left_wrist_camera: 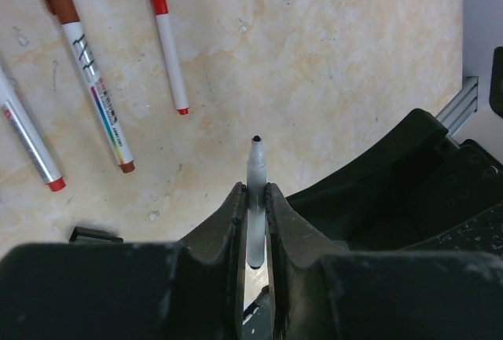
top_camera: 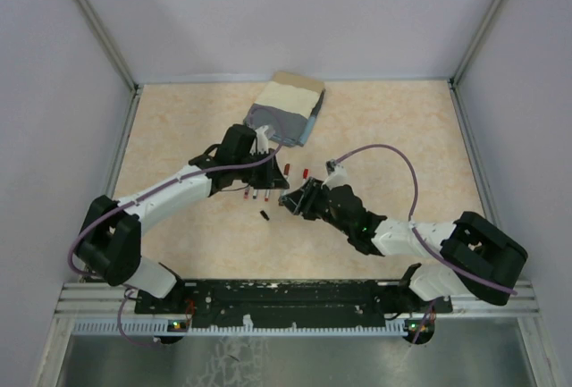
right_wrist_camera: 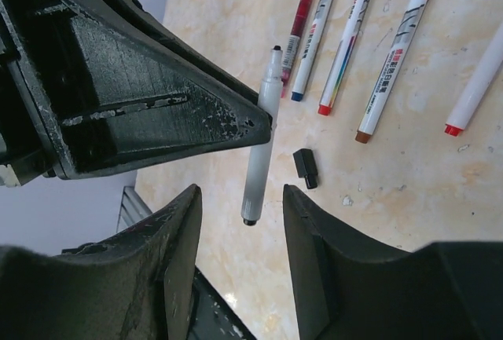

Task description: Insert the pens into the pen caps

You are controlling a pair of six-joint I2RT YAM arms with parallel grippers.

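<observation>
The uncapped white pen (left_wrist_camera: pixel 256 173) with a dark tip is held in my left gripper, whose fingers are shut on its middle. In the right wrist view the left fingers (right_wrist_camera: pixel 196 112) come in from the upper left, with the pen (right_wrist_camera: pixel 261 159) slanting down. The pen's lower, dark end reaches between the spread fingers of my open right gripper, with a gap visible to either side. On the table lies the loose black cap (right_wrist_camera: pixel 306 169), just right of the pen in that view; it also shows as a small dark piece (top_camera: pixel 264 215) from above.
Several capped markers lie in a row beyond the grippers, among them a brown-capped one (right_wrist_camera: pixel 393 57), a red-capped one (right_wrist_camera: pixel 350 38) and a blue-capped one (right_wrist_camera: pixel 318 34). A folded cloth (top_camera: pixel 288 105) sits at the back. The table's right side (top_camera: pixel 402 119) is bare.
</observation>
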